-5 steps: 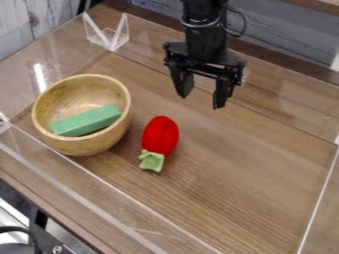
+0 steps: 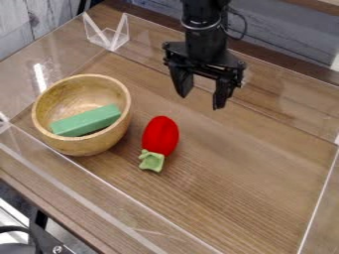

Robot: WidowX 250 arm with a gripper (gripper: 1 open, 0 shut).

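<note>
My black gripper (image 2: 204, 77) hangs at the top centre over the wooden table, its fingers pointing down and open. In front of it lies a red strawberry-like object (image 2: 161, 135) with a pale green end pointing toward the front. To the left is a wooden bowl (image 2: 117, 100) holding a green block (image 2: 85, 121).
A small clear rack (image 2: 109, 28) stands at the back left. The right and front of the wooden table (image 2: 252, 189) are bare. A dark cable-like item (image 2: 16, 230) is beyond the front left edge.
My gripper has shifted very slightly; the objects on the table have not moved.
</note>
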